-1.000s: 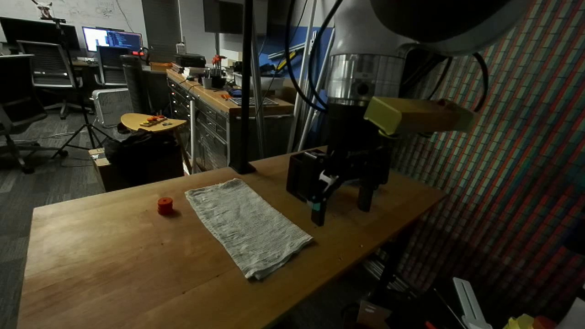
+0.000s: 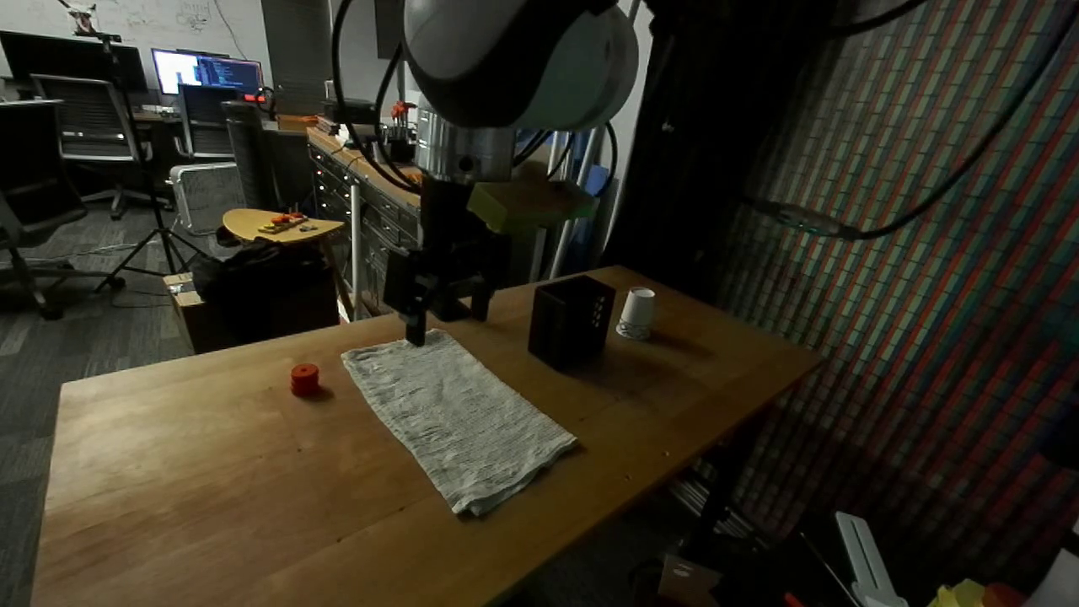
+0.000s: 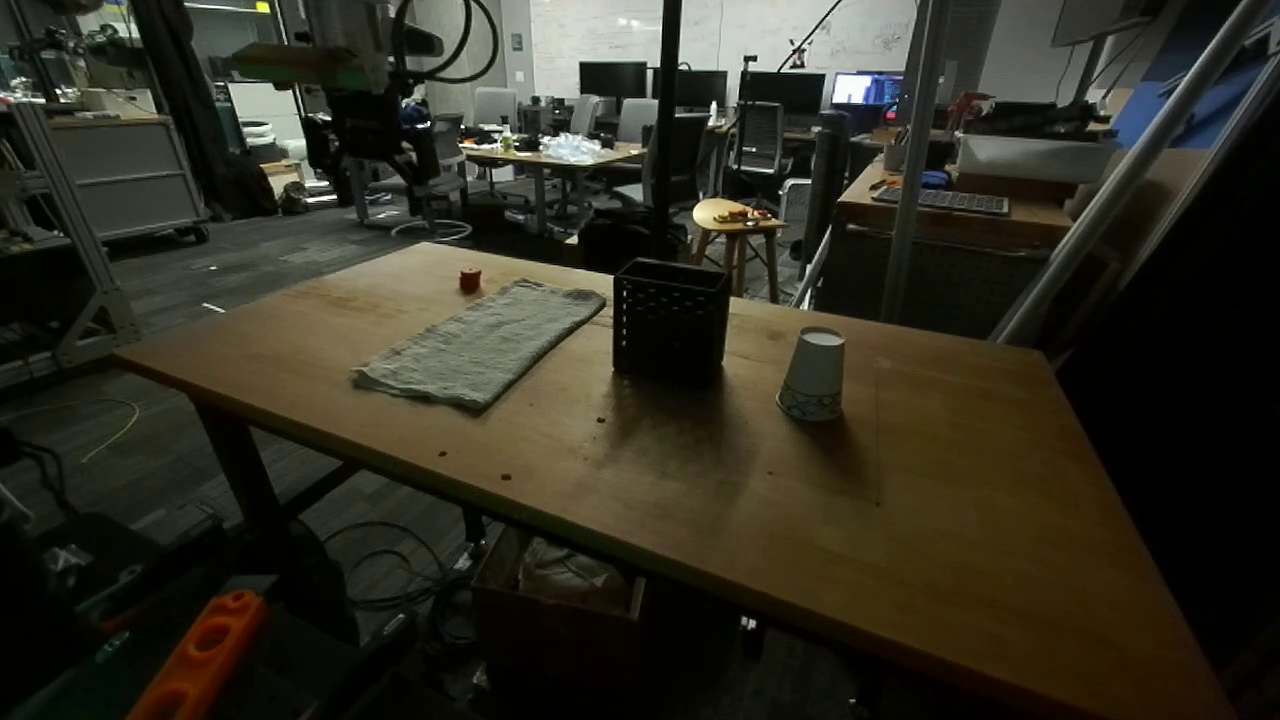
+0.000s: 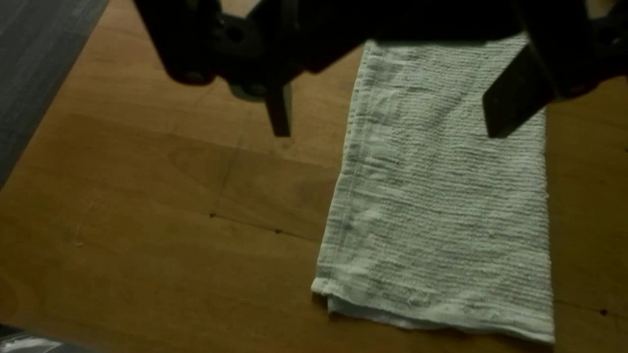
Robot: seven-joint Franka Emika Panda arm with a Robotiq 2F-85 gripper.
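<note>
A pale folded towel lies flat on the wooden table, one short edge slightly raised in the wrist view. Above it, my gripper hangs open, its fingers wide apart and nothing between them. In the wrist view one fingertip is over the towel and the other over bare wood past the long edge. From exterior view 1, the gripper appears around the towel's far end. A small red round stack stands on the table to the left of the towel.
A black perforated holder stands beside the towel, with an upside-down white paper cup past it. Bare wood fills the table's left front in exterior view 1. The table edge shows in the wrist view.
My arm has swung left in exterior view 1, from in front of the black holder to the towel's far end. The paper cup is now uncovered. Towel and red stack have stayed put.
</note>
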